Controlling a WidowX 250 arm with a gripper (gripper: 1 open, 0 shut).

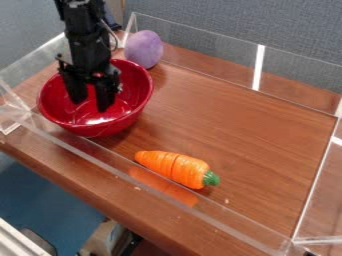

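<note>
A red bowl (119, 118) sits at the left end of the wooden table. The black gripper (91, 92) hangs over the bowl, its lower part inside the rim; the fingertips are dark and small, so whether it is open or shut, or holds anything, is unclear. An orange carrot (171, 165) with a green tip lies on the bare wood in front, to the right of the bowl. A purple round object (144, 50) rests behind the bowl at the back left.
Low clear walls border the tabletop, with a grey wall behind. The middle and right of the table are free.
</note>
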